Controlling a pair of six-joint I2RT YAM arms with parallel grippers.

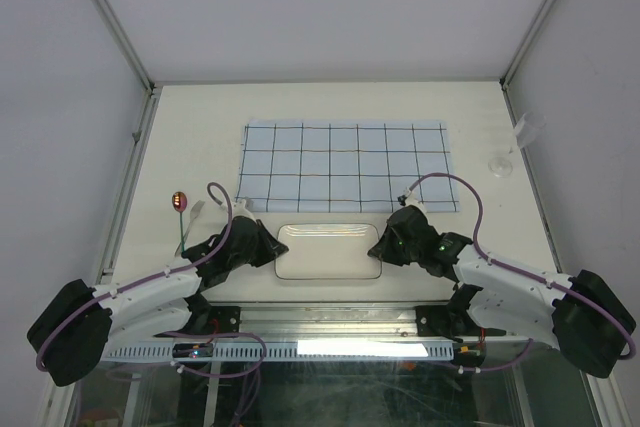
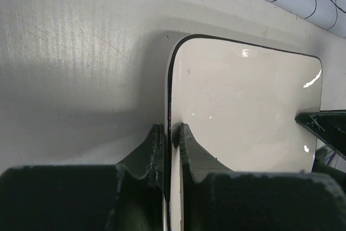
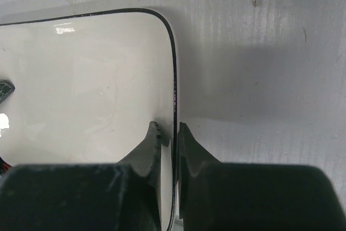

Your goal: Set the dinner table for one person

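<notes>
A white rectangular plate [image 1: 328, 252] with a dark rim line is between my two arms, in front of the checked placemat [image 1: 345, 162]. My left gripper is shut on the plate's left edge, one finger on each side of the rim. On the opposite short edge, my right gripper is shut on the rim in the same way. Beside the plate a shadow falls on the table in both wrist views; whether its underside touches the table cannot be told. A spoon [image 1: 180, 203] with a green handle and a fork [image 1: 194, 211] lie at the left.
A clear glass [image 1: 524, 131] stands at the table's right edge. The placemat lies flat and bare. White table [image 1: 200, 127] shows free around it, and walls enclose the left, right and back.
</notes>
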